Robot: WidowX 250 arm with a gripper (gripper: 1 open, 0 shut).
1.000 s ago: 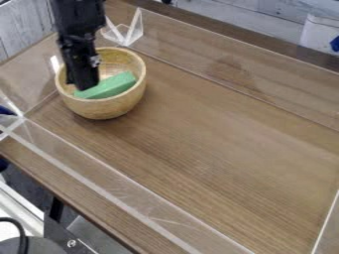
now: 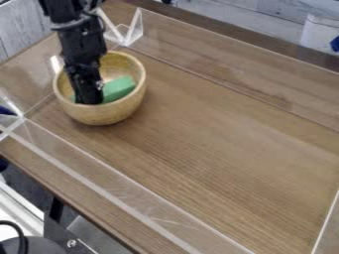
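Note:
A light wooden bowl (image 2: 106,112) sits at the upper left of the table, holding a green object (image 2: 117,87). My gripper (image 2: 90,93), on a black arm coming from the top left, reaches down inside the bowl, just left of the green object. Its fingertips are dark and partly hidden, and whether anything is between them is unclear.
The wooden table (image 2: 212,159) is clear to the right and below the bowl. A blue and white object (image 2: 319,32) stands at the top right corner. The table's edge runs along the lower left, with dark items beyond it.
The gripper has moved down into the bowl, and the green object now shows less, mostly to the right of the fingers.

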